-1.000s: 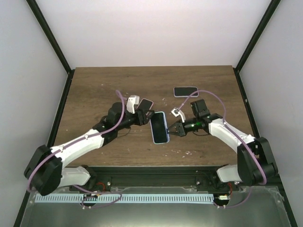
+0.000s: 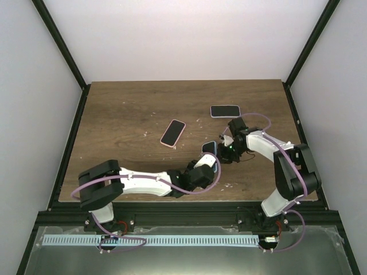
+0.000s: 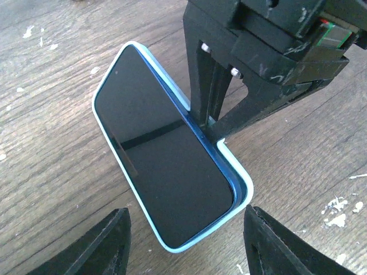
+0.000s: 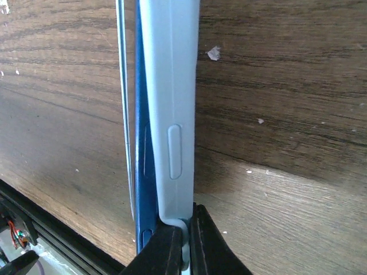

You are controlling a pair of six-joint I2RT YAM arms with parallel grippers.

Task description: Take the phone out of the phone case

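A dark-screened phone (image 3: 166,137) with a blue frame sits in a light blue case (image 3: 148,214), seen whole in the left wrist view. Along one long side the phone's blue edge (image 4: 144,143) and the case wall stand apart. My right gripper is shut on that case wall, with the wall pinched between its fingers. My left gripper hangs over the near end of the phone, its fingers wide apart and nothing between them. In the top view the left arm hides part of the phone and case.
Two other phones lie on the wooden table: one with a pink rim (image 2: 172,133) left of centre, one with a pale rim (image 2: 225,111) at the back right. The table's left side (image 2: 114,126) is bare.
My left gripper has swung right and toward the table's front, over the phone. My right gripper has carried phone and case a little to the right, tilting them steeper.
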